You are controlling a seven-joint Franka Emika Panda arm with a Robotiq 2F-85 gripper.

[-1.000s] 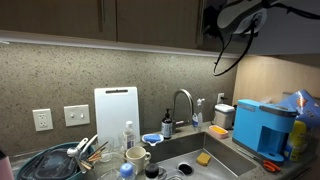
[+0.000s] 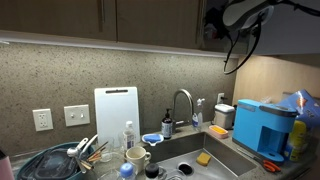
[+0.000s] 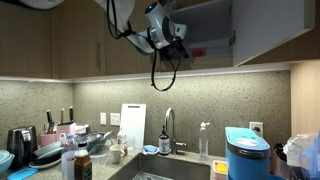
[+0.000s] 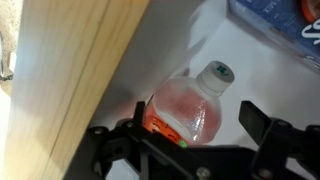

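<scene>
In the wrist view a clear bottle (image 4: pixel 185 105) with a white cap and an orange-red label lies between the two spread fingers of my gripper. The gripper is open, one finger (image 4: pixel 118 145) on each side of the bottle; whether either touches it I cannot tell. Exterior view 2 has my gripper (image 3: pixel 180 43) up at the opening of the upper cabinet (image 3: pixel 208 22). From exterior view 1 the fingers are mostly hidden at the cabinet's side.
A pale wooden cabinet edge (image 4: pixel 75 75) runs close along the left in the wrist view. A blue box (image 4: pixel 285 25) sits at upper right there. Below are the sink (image 2: pixel 205 165), the faucet (image 2: pixel 184 95) and a blue coffee machine (image 2: pixel 262 127).
The arm high at the cabinet has shifted slightly, and its hanging cable has swung a little to the right. The counter things have not moved.
</scene>
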